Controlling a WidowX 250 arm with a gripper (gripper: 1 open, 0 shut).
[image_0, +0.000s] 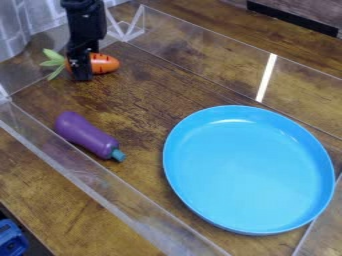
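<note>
My black gripper reaches down from the top at the upper left, over a toy carrot with pale green leaves. Its fingers are at the carrot, near the leafy end; I cannot tell whether they are closed on it. A purple toy eggplant with a teal stem lies lower on the left. A large blue plate fills the lower right.
Clear plastic walls border the wooden table. The middle of the table between the carrot and the plate is free. A blue object shows at the bottom-left corner.
</note>
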